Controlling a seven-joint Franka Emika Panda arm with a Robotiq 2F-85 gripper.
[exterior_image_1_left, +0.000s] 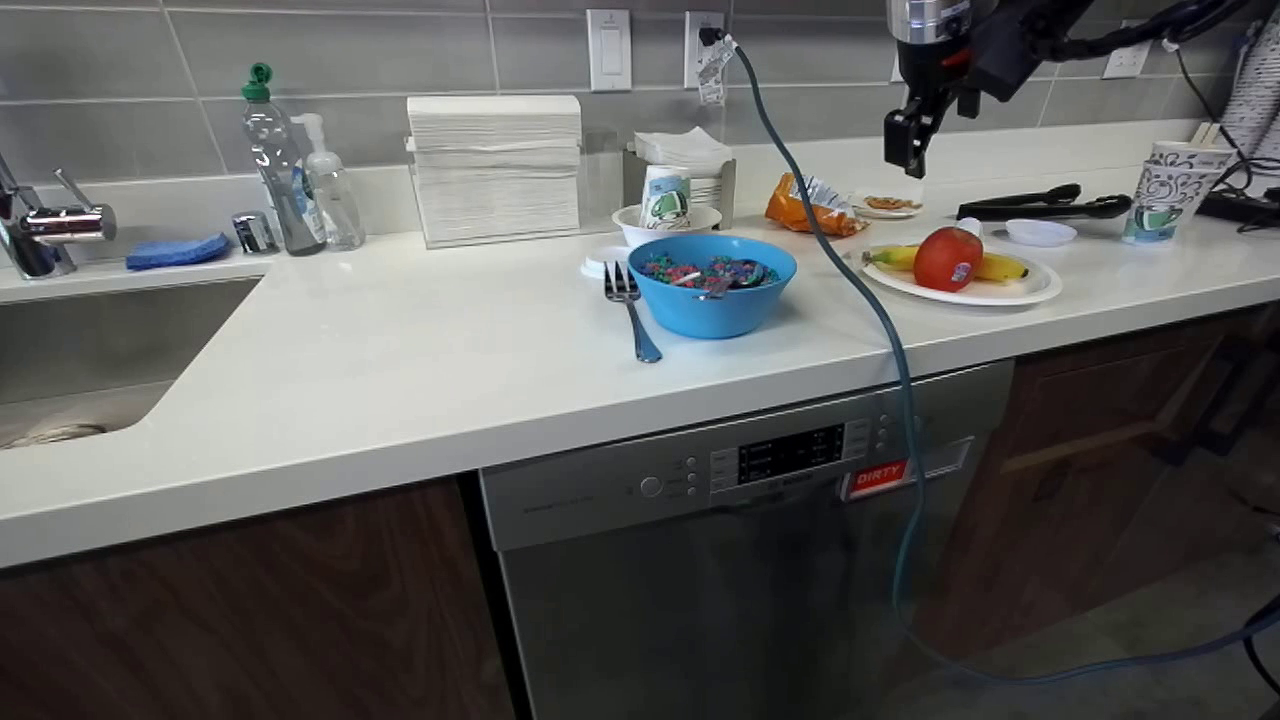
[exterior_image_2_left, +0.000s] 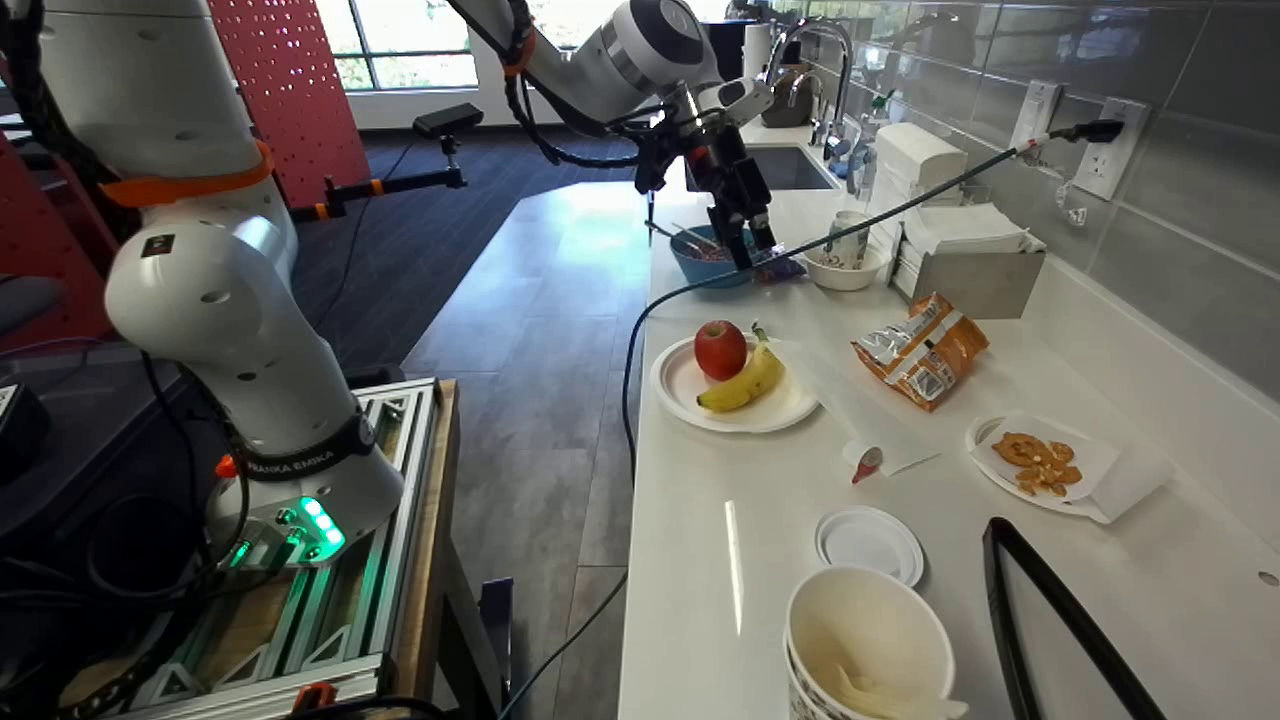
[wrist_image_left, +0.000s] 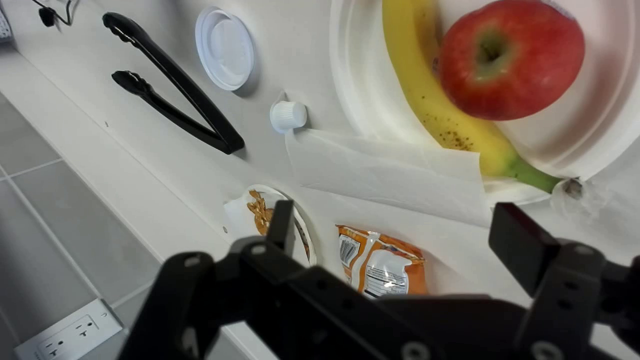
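High over the counter, my gripper stands open, its two dark fingers wide apart with nothing between them. Below and beyond it in the wrist view lies an orange snack bag (wrist_image_left: 384, 264). A white plate (wrist_image_left: 354, 72) holds a red apple (wrist_image_left: 510, 60) beside a yellow banana (wrist_image_left: 414, 78). Another small plate (exterior_image_1_left: 888, 206) carries brown snacks (exterior_image_2_left: 1034, 462), partly hidden by a finger in the wrist view. Black tongs (wrist_image_left: 186, 90) lie near the wall, with a white lid (wrist_image_left: 225, 48) and a small white-capped tube (wrist_image_left: 289, 116) close by.
A blue bowl (exterior_image_1_left: 713, 314) of wrapped sweets has a fork (exterior_image_1_left: 638, 318) beside it. Across the counter and down its front hangs a blue cable (exterior_image_1_left: 882, 314). Paper towels (exterior_image_1_left: 498, 174) stand against the wall. The counter left of the fork (exterior_image_1_left: 396, 348) is clear.
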